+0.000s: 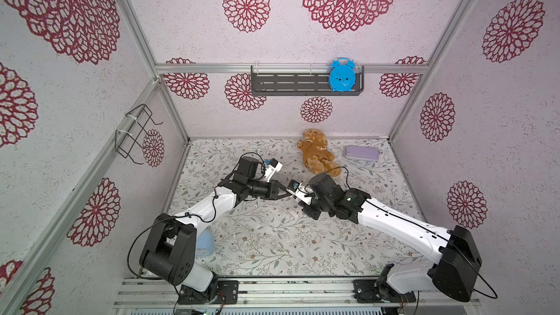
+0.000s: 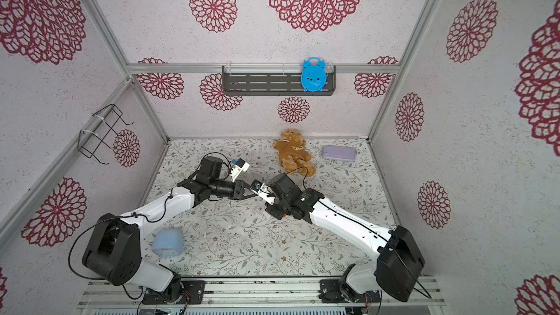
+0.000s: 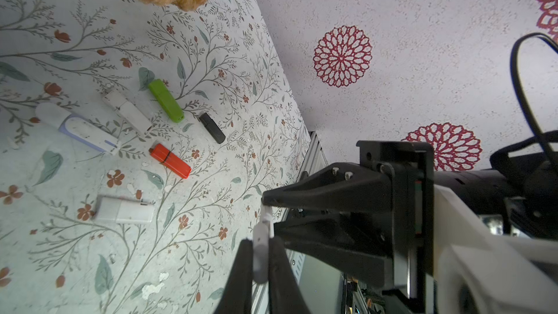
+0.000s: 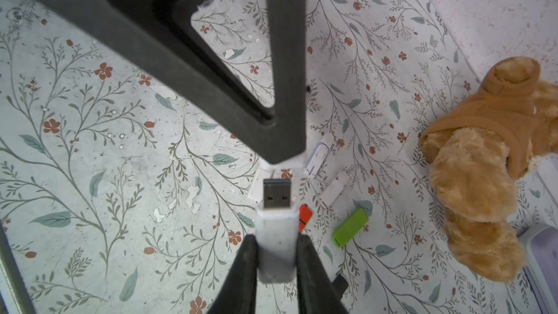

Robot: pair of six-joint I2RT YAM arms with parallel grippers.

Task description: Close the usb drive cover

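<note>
A white usb drive (image 4: 277, 255) stands between the fingers of my right gripper, its bare metal connector pointing away from them. My left gripper is shut on a small white piece, seemingly the cover (image 3: 261, 264). In the right wrist view the left fingers reach down from the top, with a white edge (image 4: 283, 161) showing just beyond the connector. The two pieces look nearly in line; whether they touch I cannot tell. Both grippers meet above the middle of the table in the top views, where the drive is mostly hidden.
Below on the table lie a green drive (image 3: 166, 100), a red one (image 3: 170, 161), a black one (image 3: 212, 128) and several white ones. A teddy bear (image 1: 316, 151) and a purple case (image 1: 362, 152) lie behind. A blue cup (image 2: 168, 242) stands front left.
</note>
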